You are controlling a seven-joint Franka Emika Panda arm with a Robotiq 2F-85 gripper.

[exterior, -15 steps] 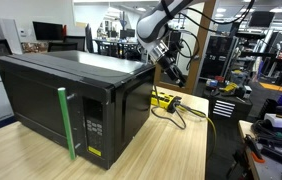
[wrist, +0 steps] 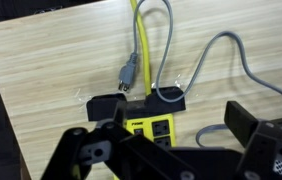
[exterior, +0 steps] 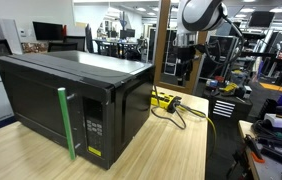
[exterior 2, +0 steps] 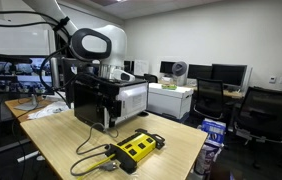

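Note:
A yellow and black power strip (exterior 2: 137,149) lies flat on the wooden table, and in the wrist view its outlets (wrist: 153,128) show below the middle. A grey cord ends in a plug (wrist: 129,73), which rests on the tabletop just above the strip, beside the yellow cable (wrist: 141,45). Above the strip hangs my gripper, its fingers wide apart and nothing held between them. Part of the strip is hidden beneath the gripper. The black microwave (exterior: 76,100) stands on the table, with a green strip on its front.
The grey cord (wrist: 246,62) loops across the table on the right of the wrist view. Bare tabletop (exterior: 176,150) lies in front of the microwave's right side. Office chairs (exterior 2: 209,103) stand beyond the table.
In exterior view 1 the arm has swung to the right, away from the microwave, and its head now stands more upright. Microwave, power strip and cables look unmoved.

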